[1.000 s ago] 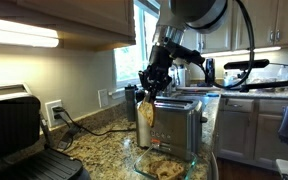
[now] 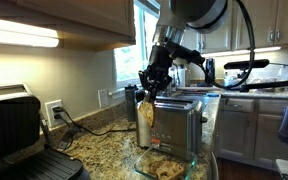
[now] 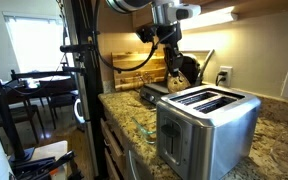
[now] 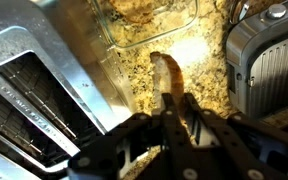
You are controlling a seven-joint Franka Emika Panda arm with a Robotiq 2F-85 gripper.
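Observation:
A slice of bread [image 2: 147,113] hangs edge-on from my gripper [image 2: 150,95], which is shut on it. From above, its brown edge [image 4: 164,72] shows between the dark fingertips, over the speckled counter. The silver toaster [image 3: 206,130] stands just beside the slice, its two long slots facing up; in the wrist view the toaster [image 4: 72,62] fills the left side, and the slots look empty. In front of the toaster, a clear glass dish [image 2: 142,166] holds more bread [image 2: 165,167]. In exterior view 2, part of the held slice [image 3: 177,83] shows behind the toaster's top.
A black ribbed appliance [image 2: 9,128] sits along the wall, also visible as a grey ribbed appliance [image 4: 274,72] at right in the wrist view. A black cord [image 2: 89,132] runs to the wall outlet [image 2: 54,112]. Upper cabinets [image 2: 59,18] overhang the counter.

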